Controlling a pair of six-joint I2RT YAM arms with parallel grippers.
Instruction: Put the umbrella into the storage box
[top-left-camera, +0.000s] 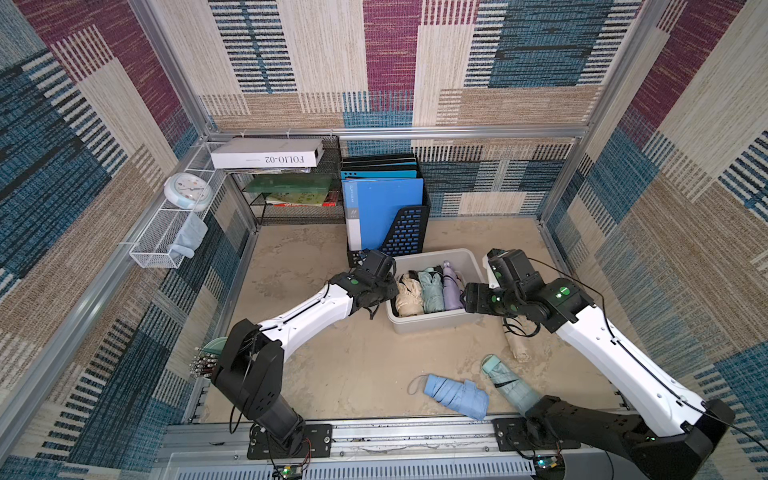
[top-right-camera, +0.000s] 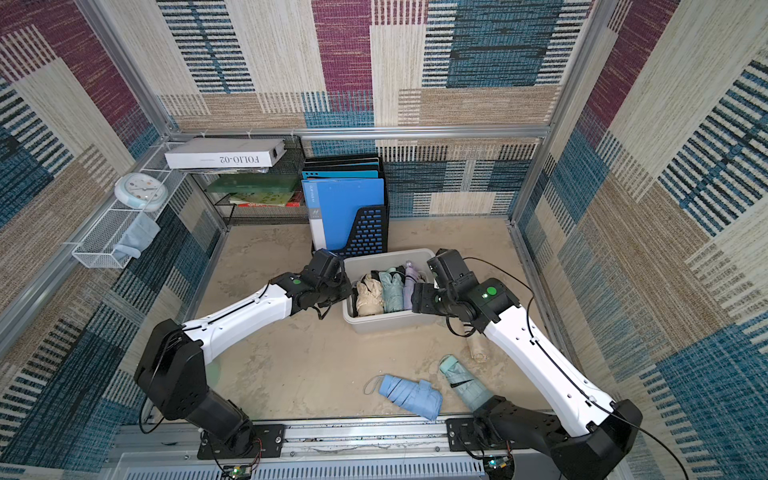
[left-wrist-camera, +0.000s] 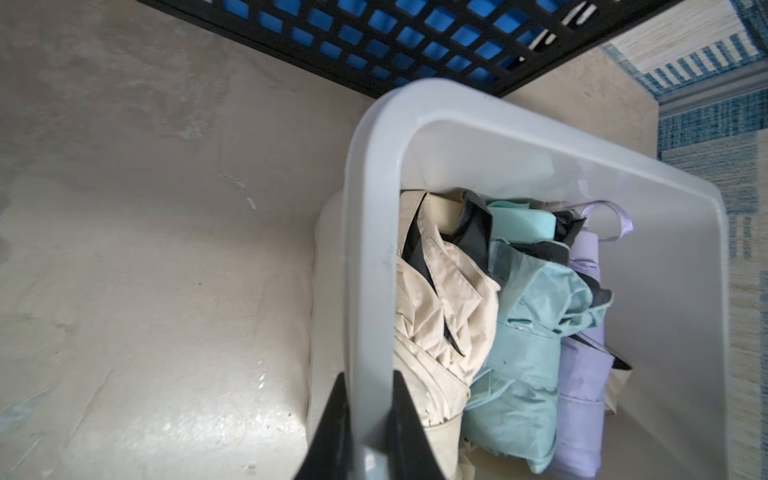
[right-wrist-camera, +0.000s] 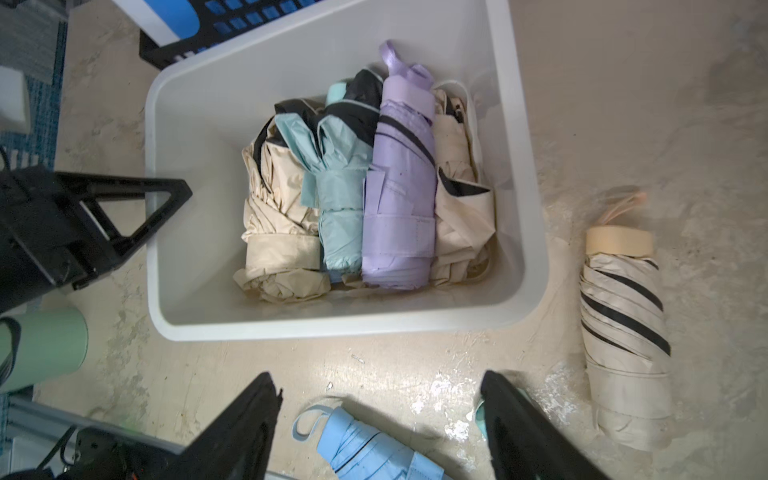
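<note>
My left gripper is shut on the rim of the grey-white storage box (left-wrist-camera: 372, 200), at its left end. Inside the box lie several folded umbrellas side by side: beige (right-wrist-camera: 280, 256), mint (right-wrist-camera: 344, 208), lilac (right-wrist-camera: 397, 224) and another beige. My right gripper hangs open over the box's front right, its fingers apart with nothing held. On the table in front lie a light blue umbrella (top-left-camera: 454, 393) and a mint one (top-left-camera: 512, 384); a striped beige umbrella (right-wrist-camera: 624, 336) lies to the right of the box.
A black file holder (top-left-camera: 404, 232) with blue folders stands behind the box. A wire shelf (top-left-camera: 288, 200) is at back left, and a white wire basket (top-left-camera: 160, 240) hangs on the left. The table's left middle (top-left-camera: 336, 360) is clear.
</note>
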